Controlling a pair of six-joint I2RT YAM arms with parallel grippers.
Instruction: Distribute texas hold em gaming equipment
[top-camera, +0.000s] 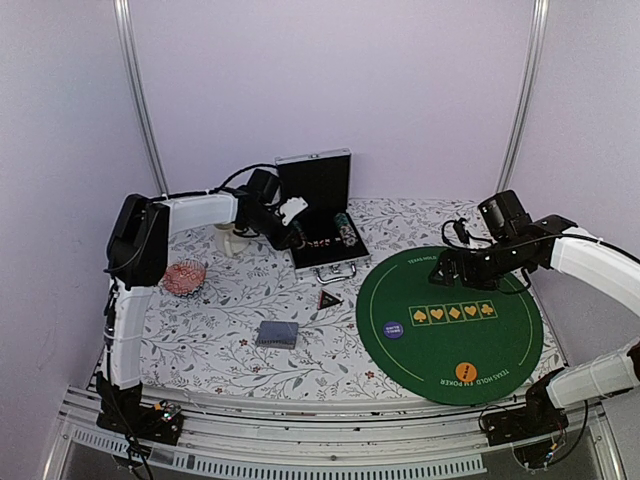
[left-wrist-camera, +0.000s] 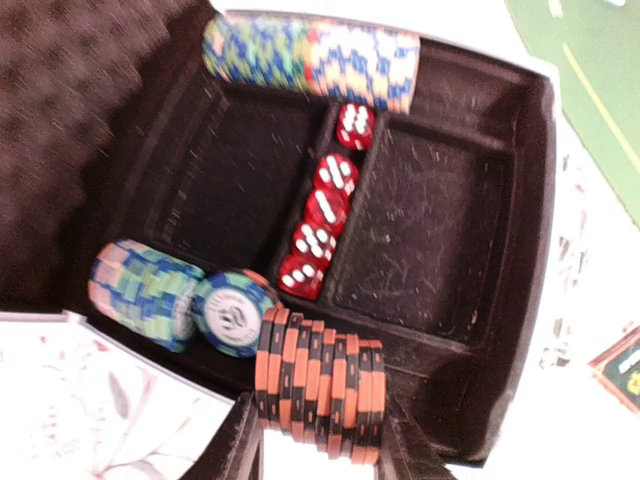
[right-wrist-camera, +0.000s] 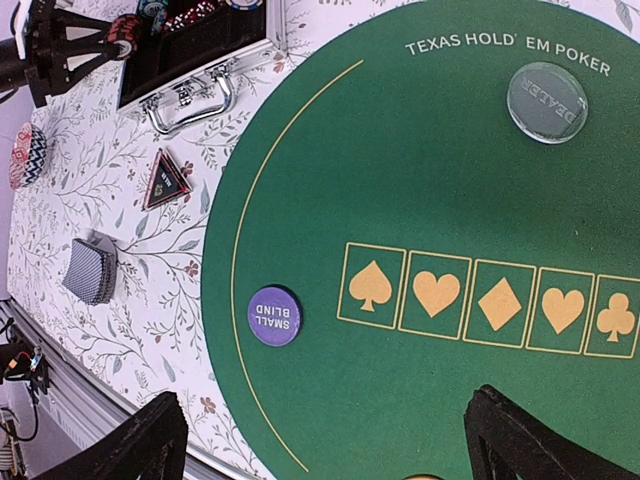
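My left gripper is shut on a stack of orange-and-black chips, raised over the left end of the open black case. In the case lie blue-green chips, more chips along the far side and red dice. My right gripper stands open above the green poker mat, which carries a purple small blind button, a dealer button and, in the top view, an orange button.
A grey card deck and a small black triangle lie on the floral tabletop. A red-white basket and a white object sit at the left. The front middle and left of the table have free room.
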